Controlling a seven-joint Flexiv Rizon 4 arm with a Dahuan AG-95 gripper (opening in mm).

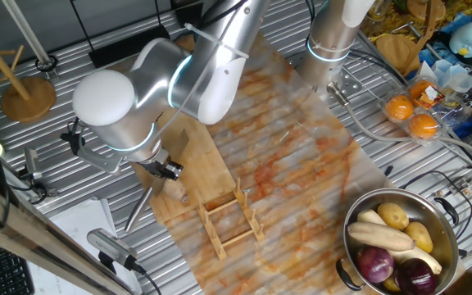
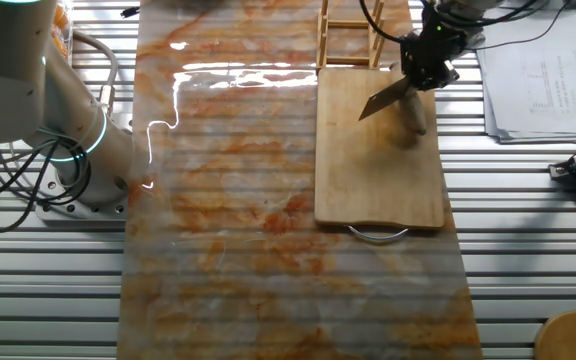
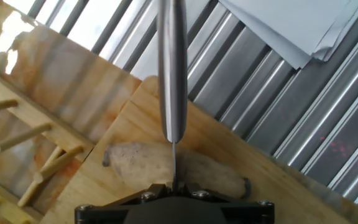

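Note:
My gripper is shut on a knife (image 3: 173, 81), seen almost edge-on in the wrist view, with its silver handle pointing away from the fingers. In exterior view 2 the knife's blade (image 2: 384, 98) reaches left from the gripper (image 2: 428, 72) over the wooden cutting board (image 2: 373, 180). A long pale root vegetable (image 3: 142, 163) lies on the board beneath the knife, crossing under the gripper. Whether the blade touches it cannot be told. In exterior view 1 the handle (image 1: 139, 210) juts out past the board's edge.
Beside the board stands a small wooden rack (image 1: 229, 223) with upright pegs. A steel pot (image 1: 354, 215) at the lower right holds potatoes, pale roots and purple onions. Papers (image 2: 538, 75) lie beyond the board. The marbled sheet (image 1: 301, 188) between rack and pot is clear.

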